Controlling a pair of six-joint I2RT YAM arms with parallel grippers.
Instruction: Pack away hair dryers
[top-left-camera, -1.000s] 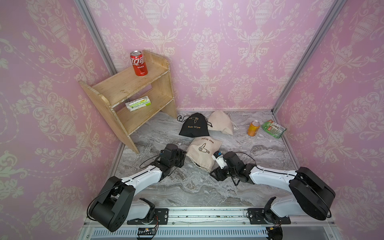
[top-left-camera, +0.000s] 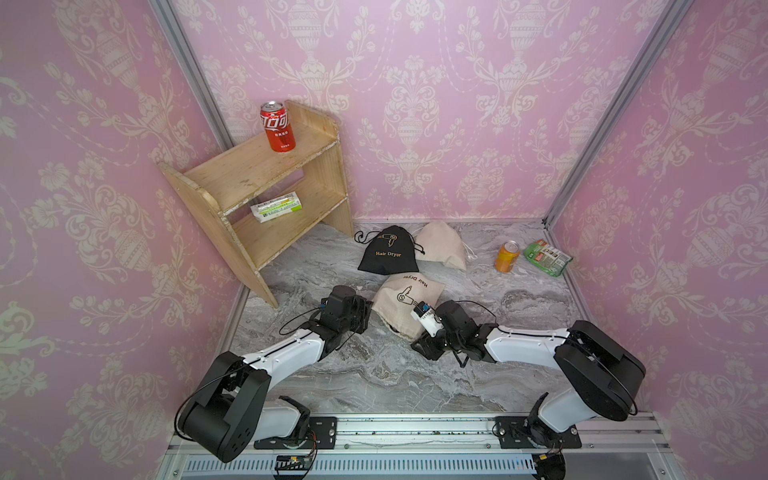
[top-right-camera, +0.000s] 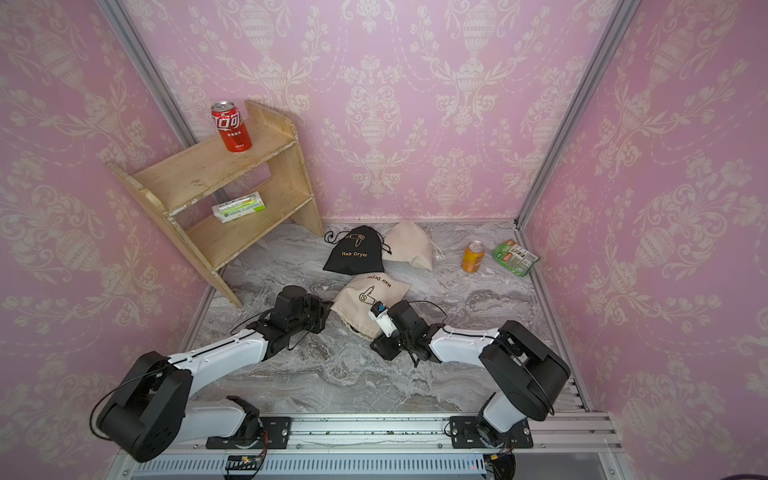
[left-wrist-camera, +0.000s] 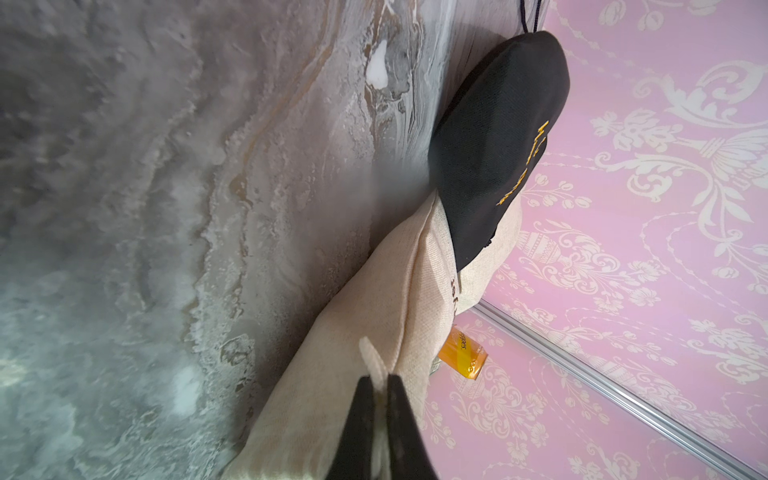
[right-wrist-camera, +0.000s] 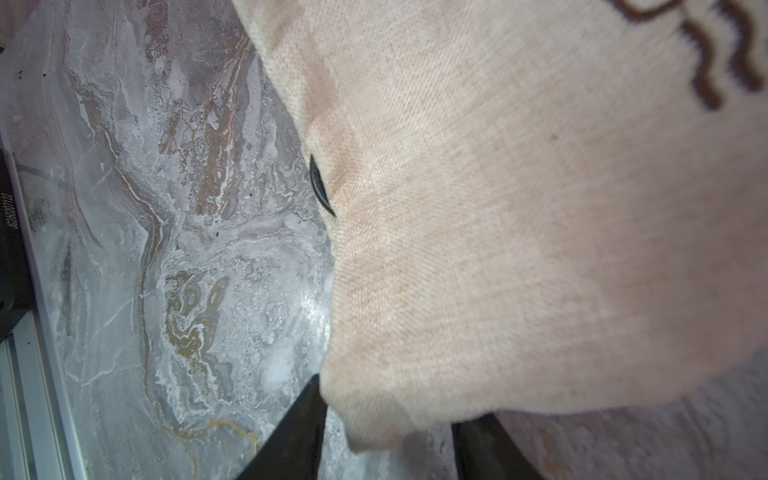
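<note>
A beige drawstring bag (top-left-camera: 404, 301) printed "Hair Dryer" lies mid-table, its mouth edge towards the front. At its left side my left gripper is shut, with a thin fold of the bag's cloth rising between its fingers. My right gripper is part open at the bag's front right corner; a cloth corner hangs between its fingers, with a gap on the right. A black bag (top-left-camera: 389, 250) marked "Hair Dryer" lies behind, and another beige bag (top-left-camera: 441, 244) beside it. No bare hair dryer shows; the bag's inside is hidden.
A wooden shelf (top-left-camera: 260, 168) at the back left carries a red can (top-left-camera: 277, 128) and a white-green packet (top-left-camera: 277, 207). An orange can (top-left-camera: 506, 257) and a green packet (top-left-camera: 548, 258) stand back right. The front table is clear.
My right gripper has moved left to the beige bag's front corner. The left arm and the bags look nearly unchanged.
</note>
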